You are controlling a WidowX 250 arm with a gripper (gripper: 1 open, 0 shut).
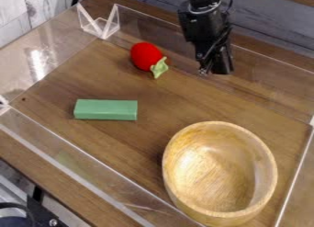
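My black gripper (216, 62) hangs over the back middle of the wooden table, right of a red object with a green top (146, 58), apart from it. It appears shut, with nothing seen between its fingers. A green block (106, 109) lies on the left part of the table. A wooden bowl (219, 150) stands at the front right.
Clear plastic walls edge the table (245, 102). A clear angular piece (101, 23) is at the back left corner. The middle and right back of the table are bare.
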